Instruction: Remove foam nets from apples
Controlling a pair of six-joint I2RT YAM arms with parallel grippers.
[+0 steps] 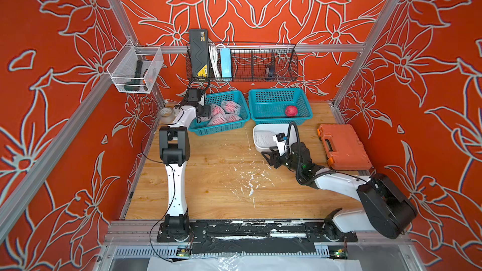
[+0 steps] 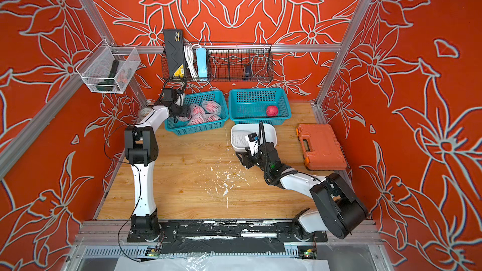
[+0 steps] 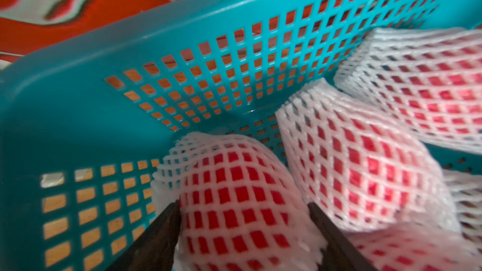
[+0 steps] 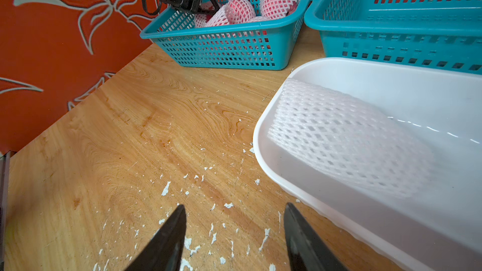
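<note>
Inside the left teal basket (image 1: 221, 129) lie several red apples in white foam nets. My left gripper reaches down into this basket, its fingers parted on either side of one netted apple (image 3: 236, 195); whether they press on the net cannot be told. Another netted apple (image 3: 361, 170) lies close by on the right. A bare red apple (image 1: 291, 111) rests in the right teal basket (image 1: 273, 99). One white foam net (image 4: 346, 135) lies empty in the white tray (image 4: 281, 170). My right gripper is open beside that tray, above the table, nothing between its fingers.
White worn patches (image 1: 251, 180) are scattered over the middle of the table. An orange case (image 1: 346, 145) lies at the right, near the right arm. The front left part of the table is free. A wire rack (image 1: 251, 62) hangs behind the baskets.
</note>
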